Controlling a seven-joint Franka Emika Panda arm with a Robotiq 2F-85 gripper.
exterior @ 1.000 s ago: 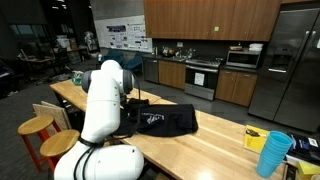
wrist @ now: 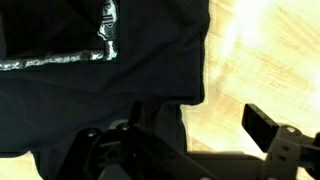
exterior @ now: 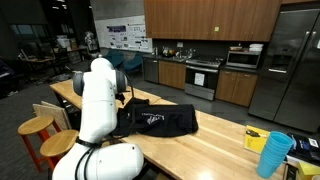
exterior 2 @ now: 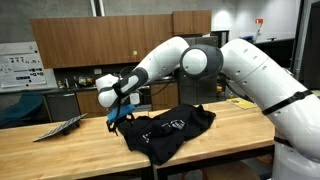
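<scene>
A black cloth (exterior: 165, 119) lies spread and rumpled across the wooden table; its corner drapes toward the front edge in exterior view 2 (exterior 2: 165, 142). Seen from the wrist, the black cloth (wrist: 150, 65) fills the left and middle, with a patterned light-grey band (wrist: 108, 28) near the top left. My gripper stands open above the cloth's edge, its fingers wide apart and nothing between them. The left finger is over cloth, and the right finger (wrist: 262, 128) is over bare wood. In exterior view 2 the gripper (exterior 2: 115, 127) points down at the cloth's left end.
Bare table (exterior: 215, 150) stretches right of the cloth. A blue cup (exterior: 274, 155) and a yellow item (exterior: 256, 138) stand at the table's far right. Two stools (exterior: 40, 125) are beside the left side. A dark flat object (exterior 2: 64, 127) lies left of the gripper.
The arm has moved, with the gripper now higher and a little to the side. The cloth shows no clear movement.
</scene>
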